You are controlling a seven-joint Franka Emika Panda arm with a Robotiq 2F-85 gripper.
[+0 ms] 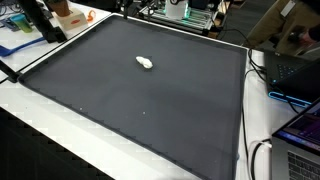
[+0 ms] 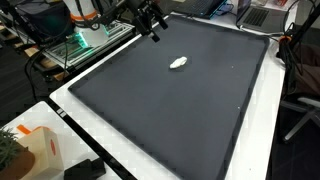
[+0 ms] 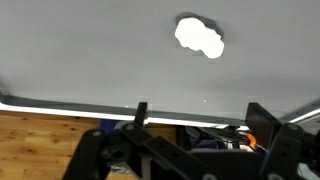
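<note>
A small white object (image 1: 144, 62) lies by itself on the grey board (image 1: 150, 100), toward the robot's side; its exact kind is too small to tell. From above, in the wrist view, the white object (image 3: 199, 37) looks lumpy and irregular. My gripper (image 2: 154, 39) hangs above the board's edge near the robot base, to the left of the white object in exterior view 2. In the wrist view the gripper has its two dark fingers wide apart, open, with nothing between them. Exterior view 1 shows only a bit of it at the top edge.
A laptop (image 1: 298, 160) and cables sit on the right side in exterior view 1. Bottles and boxes (image 1: 68, 17) stand at the back left. A wooden-coloured box (image 2: 42, 150) is at the lower left of exterior view 2. Most of the board is bare.
</note>
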